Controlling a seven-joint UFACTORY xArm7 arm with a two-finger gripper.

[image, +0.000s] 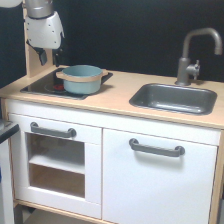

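Observation:
A blue-grey pot (85, 82) with light tan handles stands upright on the right part of the black stovetop (45, 88). My gripper (51, 57) hangs from the white arm (43, 25) at the upper left, above and left of the pot and apart from it. Its dark fingers look spread, and nothing shows between them. They are small and partly lost against the dark wall.
A steel sink (174, 98) with a grey faucet (188, 62) lies to the right. Bare wooden counter (122, 90) separates pot and sink. Below are an open-fronted compartment (58, 165) and a shut white cabinet door (155, 185).

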